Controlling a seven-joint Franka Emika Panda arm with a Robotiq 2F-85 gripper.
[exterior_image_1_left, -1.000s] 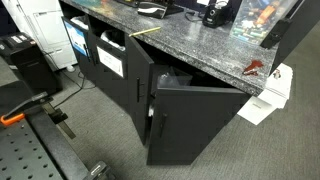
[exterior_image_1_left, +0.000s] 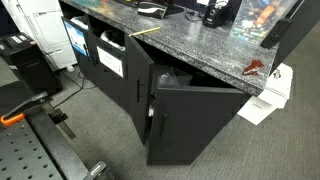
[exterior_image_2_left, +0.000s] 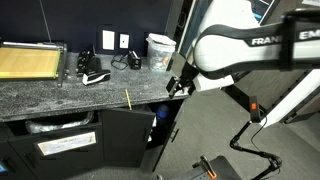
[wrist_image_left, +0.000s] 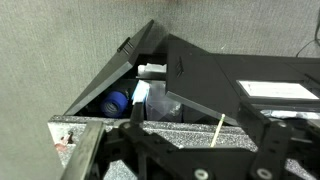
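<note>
My gripper spreads across the bottom of the wrist view, open, with nothing held between its fingers. Beyond it is a black cabinet whose left door (exterior_image_1_left: 141, 83) and right door (exterior_image_1_left: 190, 123) both stand ajar at an angle. Inside, the wrist view shows a blue round item (wrist_image_left: 115, 102), a clear plastic bag (wrist_image_left: 163, 105) and small white items. The cabinet's deeper interior is hidden. Exterior view 1 does not show the arm (exterior_image_2_left: 255, 45), which reaches in from the right in exterior view 2.
A yellow stick (exterior_image_1_left: 145, 31) lies at the edge of the speckled countertop (exterior_image_1_left: 195, 45). A red tool (exterior_image_1_left: 253, 67) rests farther along it. A clear tub (exterior_image_2_left: 160, 50) stands at the back. The grey floor (exterior_image_1_left: 105, 130) before the doors looks clear.
</note>
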